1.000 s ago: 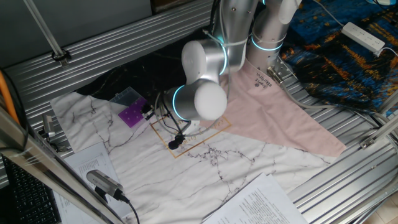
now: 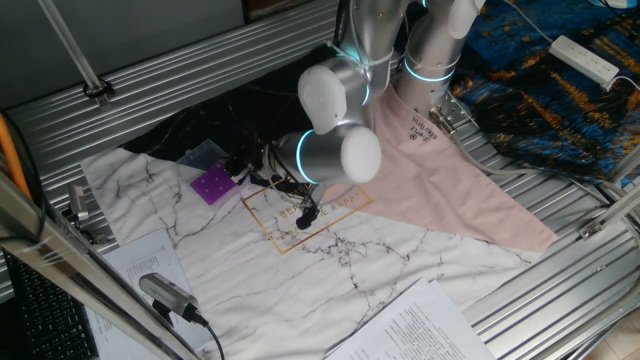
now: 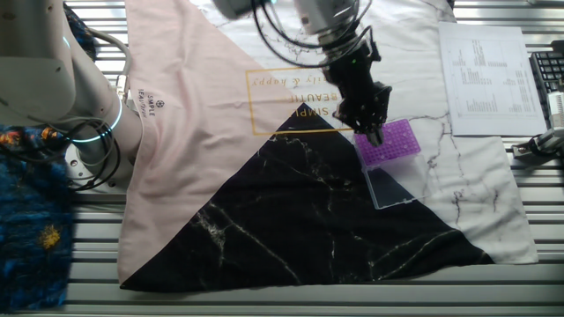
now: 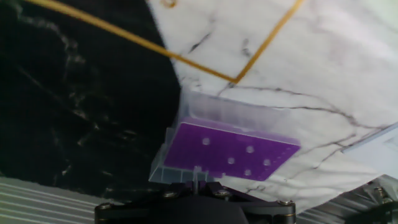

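A purple rack (image 3: 389,143) with small pale dots on its top lies flat on the cloth, joined or set against a clear plastic box part (image 3: 397,187). In the wrist view the purple top (image 4: 233,152) shows just beyond my fingertips, with clear plastic walls (image 4: 239,112) around it. My gripper is shut, its fingers together, and nothing shows between them. Seen from exterior view 2, the gripper (image 3: 376,137) points down over the rack's edge; whether it touches is unclear. From exterior view 1, the gripper tip is dark and partly hidden beside the rack (image 2: 213,184).
A marble, black and pink cloth (image 3: 291,220) covers the table. Printed sheets lie at one side (image 3: 486,79) and at the front (image 2: 415,325). A small camera (image 2: 168,293) on a cable stands near the left post. Much of the cloth is bare.
The arm's wrist has shifted to the right and slightly turned in exterior view 1, and more of the dark gripper shows near the rack. The rack looks unmoved.
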